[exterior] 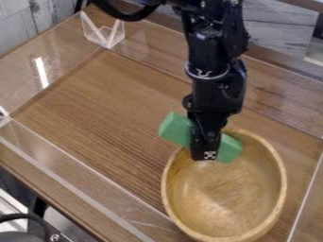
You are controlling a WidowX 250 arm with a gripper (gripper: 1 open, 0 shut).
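Note:
The black gripper (202, 138) hangs over the back part of a yellow oval bowl (225, 207), shut on a green object (178, 129) that sticks out on both sides of its fingers, tilted down to the right. The green object's lower right end is at the bowl's back rim. Its exact shape is partly hidden by the fingers.
The wooden table (89, 113) is largely clear to the left of the bowl. A clear plastic item (104, 30) stands at the back left. A grey wall lies behind the table at the top right.

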